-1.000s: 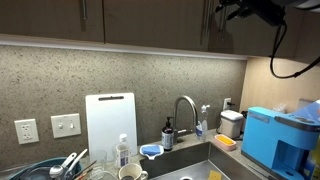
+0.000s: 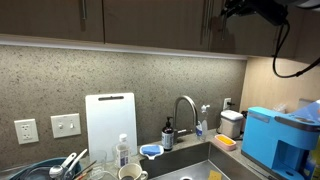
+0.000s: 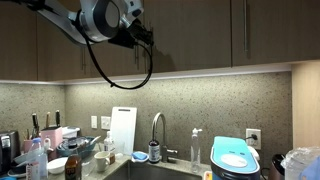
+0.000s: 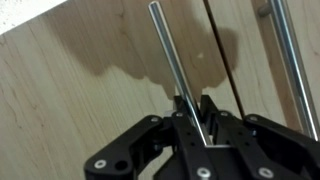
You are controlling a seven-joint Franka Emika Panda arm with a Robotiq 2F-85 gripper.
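Note:
At the upper cabinets, my gripper is shut on a slim metal cabinet handle (image 4: 171, 45), which runs lengthwise between its fingers in the wrist view. The wooden cabinet door (image 4: 105, 90) bearing this handle fills much of that view, with the arm's shadow falling across it. Exterior view 2 shows the gripper (image 3: 143, 33) up against the cabinet front. In exterior view 1, the gripper (image 2: 230, 8) is at the top edge and partly cut off.
A second handle (image 4: 291, 65) stands on the neighbouring door, across a dark seam. Below are the sink (image 2: 205, 158), a tall faucet (image 2: 181, 104), bottles and cups. A blue-topped appliance (image 2: 268, 130) stands on the right. Open air lies between cabinets and counter.
Over the past second my gripper has shifted slightly up and right in exterior view 1. Little differs from a second ago. The counter items have stayed put.

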